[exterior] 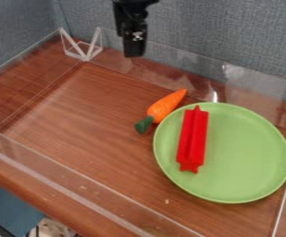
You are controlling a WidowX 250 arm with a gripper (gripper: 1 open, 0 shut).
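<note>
The black gripper [132,32] hangs at the top of the camera view, above the back of the wooden table; its fingers are dark and it is hard to make out how they stand. An orange carrot [167,106] with a green top lies on the table. To its right a red bar-shaped object [192,139] rests on a green plate [250,167].
Clear plastic walls edge the table [83,120]. A clear plastic corner brace stands at the back left. The left and middle of the table are clear.
</note>
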